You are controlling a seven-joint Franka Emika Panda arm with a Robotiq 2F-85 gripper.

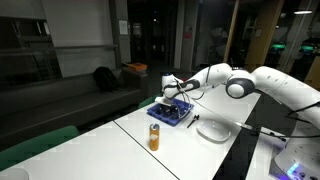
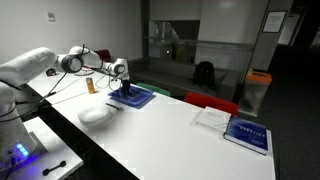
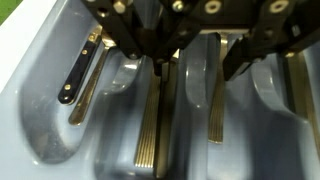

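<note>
A blue cutlery tray rests near the table's back edge, and my gripper is over it, pointing down. In the wrist view the dark fingers reach in from the top with a gap between them, so the gripper is open. Ribbed metal handles lie in the compartment under the left finger. Another metal handle lies below the gap, near the right finger. At the left are a black-handled utensil and a metal one. The upper ends of several pieces are hidden by the gripper.
A white bowl and a dark utensil are in front of the tray. An orange-brown bottle stands nearby. Farther along the table lie a white book and a blue book. Between them and the tray the table is bare.
</note>
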